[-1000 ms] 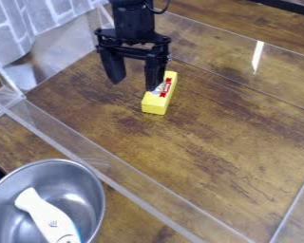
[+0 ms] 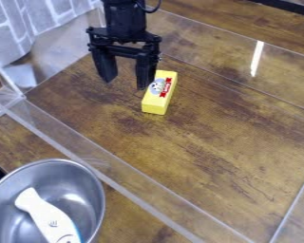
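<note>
My black gripper [image 2: 125, 68] hangs near the top centre of the camera view, its two fingers spread apart with nothing visible between them. Just right of and below it lies a yellow box [image 2: 159, 97] with a red and white printed label, on the wooden table [image 2: 193, 161]. The gripper's right finger is close to the box's upper left end; whether they touch I cannot tell.
A metal bowl [image 2: 85, 197] at the lower left holds a white utensil [image 2: 43, 214]. Clear plastic walls run around the work area. A white quilted surface is at the upper left. The middle and right of the table are otherwise clear.
My gripper has shifted slightly to the left, uncovering a little more of the box's label. The box and bowl have not moved.
</note>
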